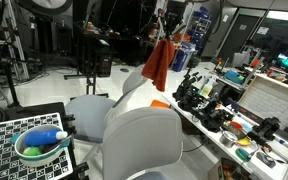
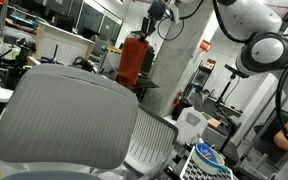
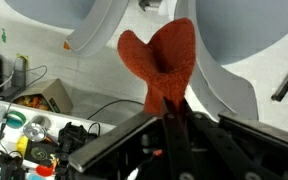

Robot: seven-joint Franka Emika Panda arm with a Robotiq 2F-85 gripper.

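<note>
A red-orange cloth [image 1: 159, 64] hangs from my gripper [image 1: 169, 38] high above the grey chairs in exterior view 1. In exterior view 2 the same cloth [image 2: 132, 61] dangles below the gripper [image 2: 144, 37], left of the pillar. From the wrist view, the cloth [image 3: 164, 62] spreads out ahead of the dark fingers, with its near end at my gripper, which is shut on it. The exact pinch is hard to make out there. Beneath the cloth are the light grey chair backs [image 3: 219, 75].
A grey chair [image 1: 142, 143] stands in front, with another behind it. A bowl with blue items [image 1: 42, 143] sits on a perforated board [image 1: 6, 160] at the left. Cluttered desks [image 1: 269, 100] line the right side.
</note>
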